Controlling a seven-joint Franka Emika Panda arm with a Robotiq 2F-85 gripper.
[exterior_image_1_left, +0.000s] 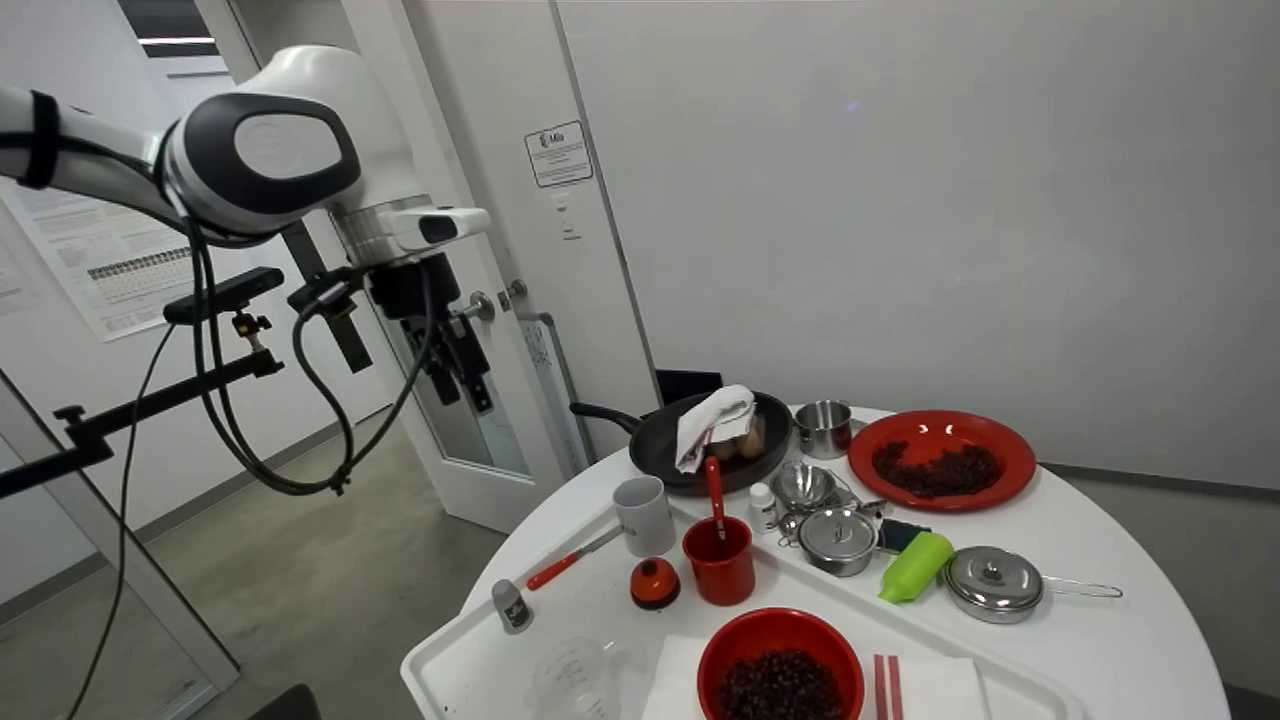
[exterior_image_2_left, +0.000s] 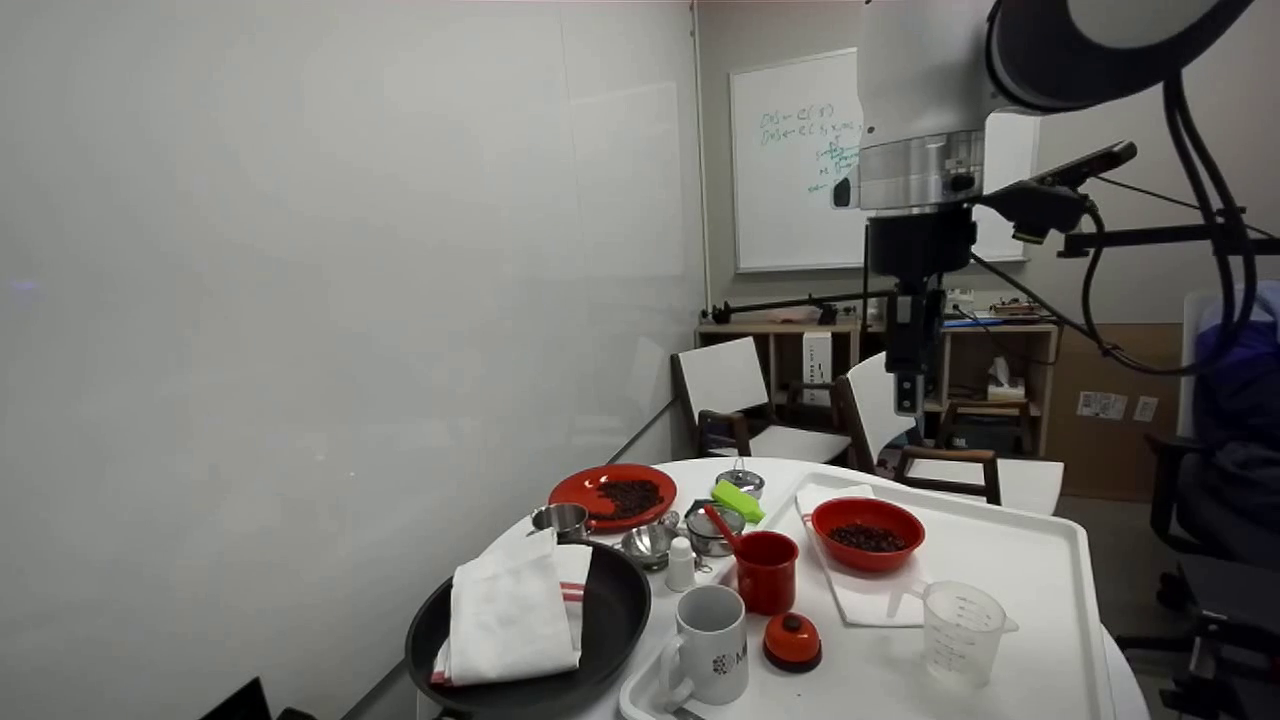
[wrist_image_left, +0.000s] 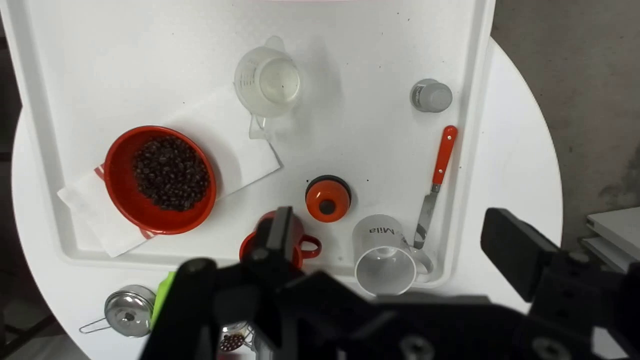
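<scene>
High above the table, my gripper stands open, its two dark fingers wide apart in the wrist view with no object held. Exterior view 2 also shows the gripper (exterior_image_2_left: 908, 396) hanging in the air, clear of everything. Below it in the wrist view are the grey mug (wrist_image_left: 384, 252), a red-handled knife (wrist_image_left: 442, 157) and an orange-red round item with a black knob (wrist_image_left: 327, 200). The left finger partly covers a red mug (wrist_image_left: 309, 246). A red bowl (wrist_image_left: 123, 201) of dark beans rests on a folded white cloth (wrist_image_left: 252, 159).
A clear measuring cup (wrist_image_left: 267, 84) and a grey shaker (wrist_image_left: 432, 96) stand on the white tray (wrist_image_left: 372, 36). Behind lie a black pan (exterior_image_1_left: 654, 450) with a cloth (exterior_image_1_left: 716, 420), metal pots, a green item (exterior_image_1_left: 917, 566) and a red plate (exterior_image_1_left: 1014, 450) of beans.
</scene>
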